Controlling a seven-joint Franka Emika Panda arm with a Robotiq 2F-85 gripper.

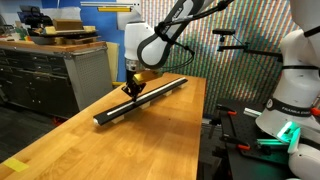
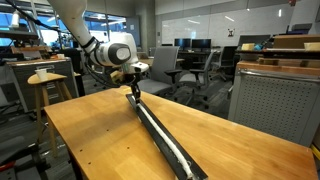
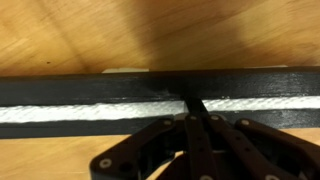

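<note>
A long black channel lies on the wooden table with a white rope-like strip running along its length. In the wrist view the white strip appears on both sides of the gripper, inside the dark channel walls. My gripper points down over the strip, its fingertips together at the strip's line. The fingertips hide a short stretch of the strip, and whether they touch or pinch it cannot be told. Seen from outside, the gripper is at the channel, between its two ends.
Bare table spreads along the near side of the channel. The base of my own arm stands at the right edge. A grey perforated cabinet and office chairs are in the background.
</note>
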